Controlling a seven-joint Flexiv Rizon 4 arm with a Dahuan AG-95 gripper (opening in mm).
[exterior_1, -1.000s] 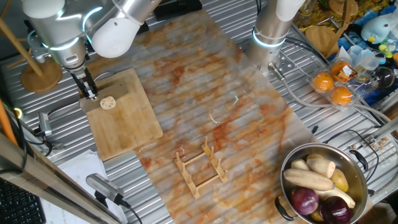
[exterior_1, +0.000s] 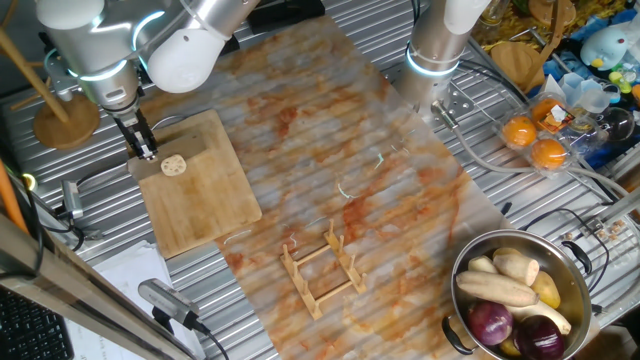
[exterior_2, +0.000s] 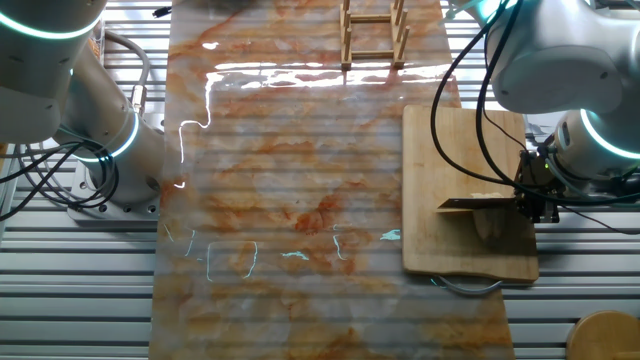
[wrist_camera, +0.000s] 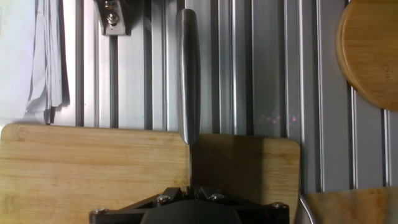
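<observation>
A knife shows edge-on in the wrist view, its metal handle (wrist_camera: 188, 81) reaching out past the board's edge. My gripper is shut on the knife where the thin blade (wrist_camera: 191, 163) runs down between its fingers. From the other side, the dark blade (exterior_2: 478, 203) juts left from the gripper (exterior_2: 535, 190) over the wooden cutting board (exterior_2: 435, 150). A pale round piece with holes, like sliced lotus root (exterior_1: 173, 165), appears right beside the gripper (exterior_1: 150, 153) over the board (exterior_1: 195, 205). Whether the blade touches it cannot be told.
A small wooden rack (exterior_1: 325, 272) stands on the marbled sheet (exterior_1: 300, 150). At lower right, a steel pot (exterior_1: 462, 300) holds several vegetables. Black cables (exterior_2: 440, 110) hang near the arm. Much of the sheet's middle is bare.
</observation>
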